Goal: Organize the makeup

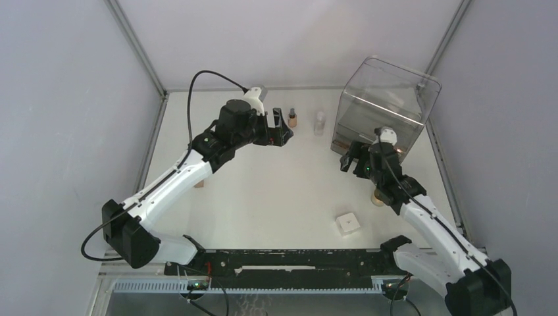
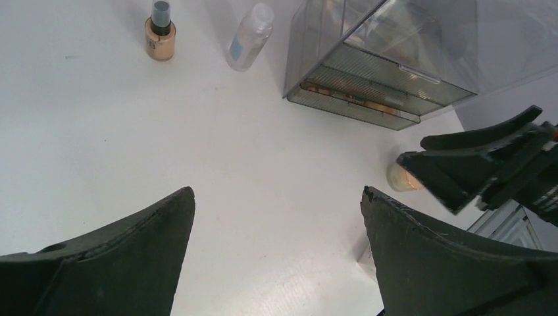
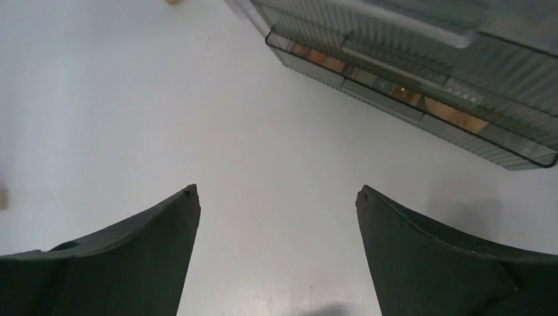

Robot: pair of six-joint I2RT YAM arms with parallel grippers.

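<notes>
A clear acrylic organizer (image 1: 385,99) with tiered compartments sits at the back right, some orange and tan items showing in its bottom level (image 3: 460,115). Left of it stand a clear bottle with white cap (image 2: 247,43) and a tan foundation bottle (image 2: 160,45). My left gripper (image 1: 279,125) is open and empty, raised near these bottles. My right gripper (image 1: 352,158) is open and empty in front of the organizer's lower left part. A round gold container (image 2: 405,176) sits behind the right arm, partly hidden.
A white square item (image 1: 348,223) lies at the front right. A small tan object (image 1: 199,185) peeks out beside the left arm. The middle of the table is clear; walls enclose the sides and back.
</notes>
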